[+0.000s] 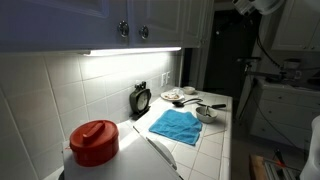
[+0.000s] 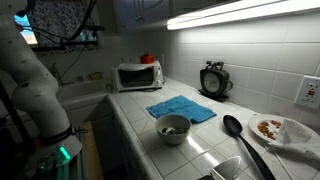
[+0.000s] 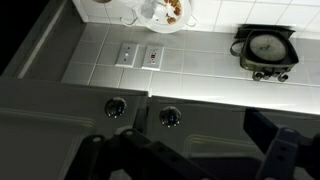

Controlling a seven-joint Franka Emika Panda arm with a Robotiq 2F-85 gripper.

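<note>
At the bottom of the wrist view, the dark fingers of my gripper stand apart, with nothing seen between them. They are in front of grey cabinet doors with two round knobs. In exterior view 1 the arm is raised high at the upper right, well above the counter. A blue cloth lies flat on the white tiles. Beside it stands a grey bowl, its contents too small to name. A plate with bits of food sits near the wall.
A dark upright appliance stands against the backsplash. A red pot rests on a white appliance at the counter's far end from the arm. A black ladle lies near the plate. Overhead cabinets limit room above; bare tiles surround the cloth.
</note>
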